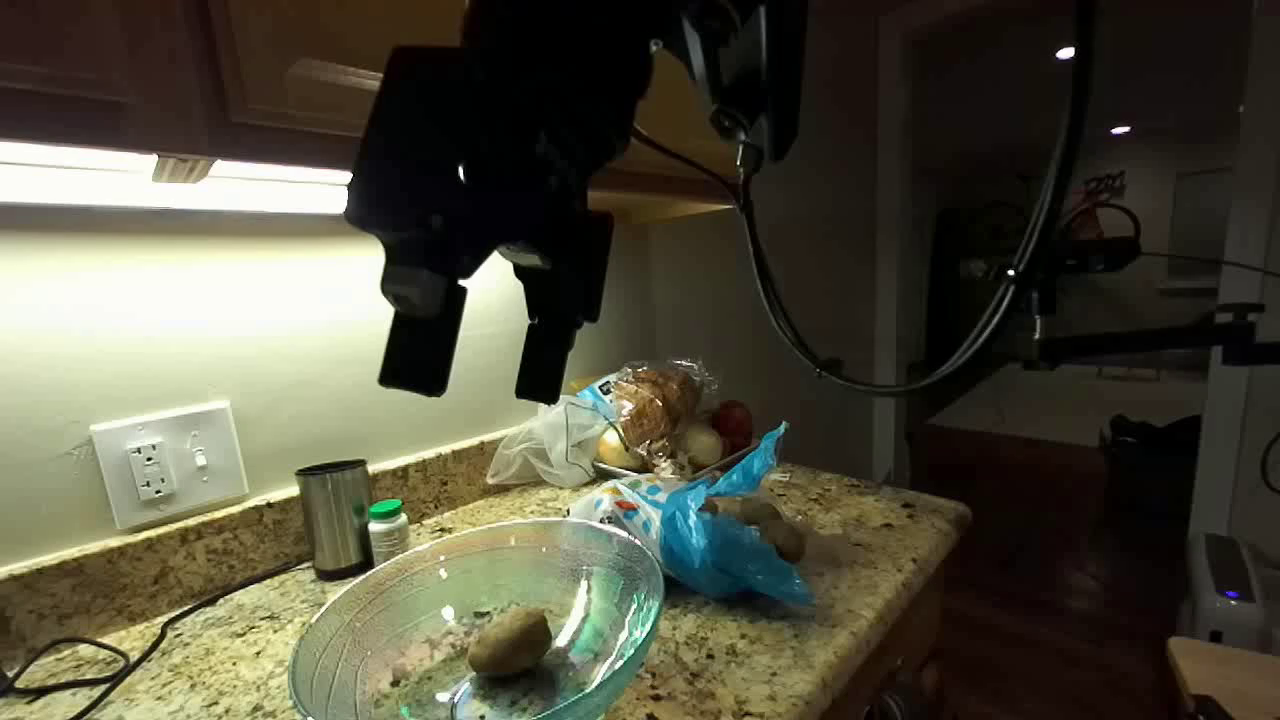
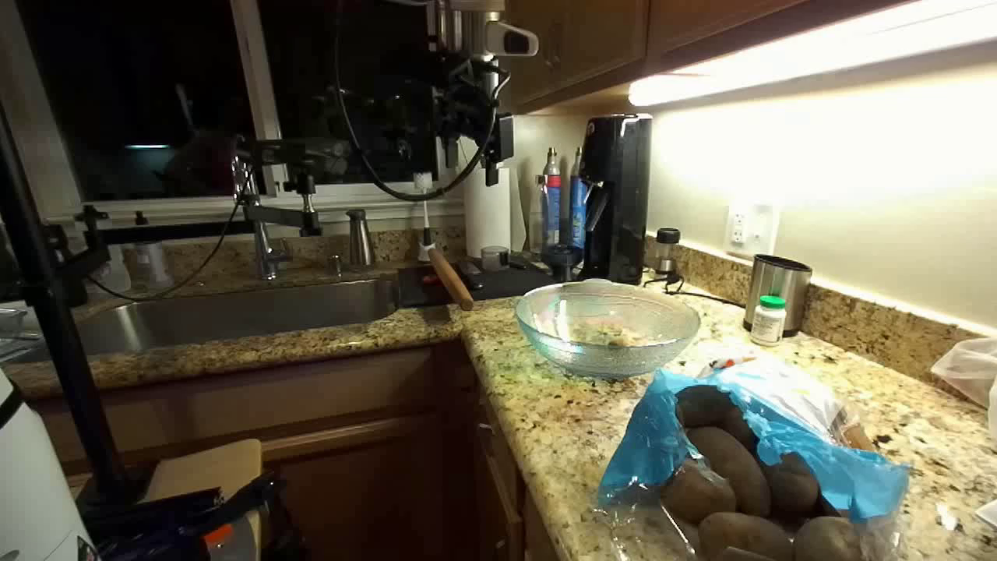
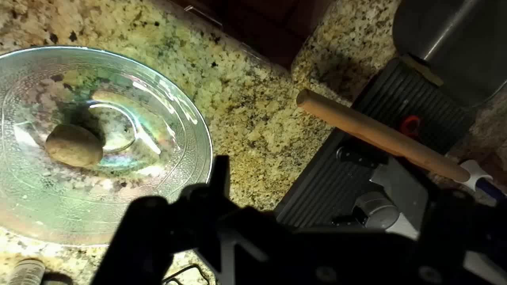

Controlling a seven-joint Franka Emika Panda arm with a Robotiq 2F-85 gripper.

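High over the counter, my black gripper (image 1: 482, 382) stands open, its two fingers pointing down with only empty air between them. The glass bowl (image 1: 360, 588) rests on the granite counter, well below the fingertips. A single brown potato (image 1: 510, 642) lies inside it; the wrist view shows this potato (image 3: 74, 145) left of the bowl's centre. More potatoes (image 2: 734, 467) fill an opened blue and clear plastic bag (image 2: 645, 435), which lies on the counter close to the bowl. In the wrist view the gripper's dark body covers the lower middle.
A steel cup (image 2: 778, 285) and a green-capped bottle (image 2: 769, 321) stand by the wall. Past the bowl are a black drying mat (image 3: 313, 190), a wooden-handled tool (image 3: 380, 133) and the sink (image 2: 234, 313). Bagged bread (image 1: 654, 402) and produce sit at the far end.
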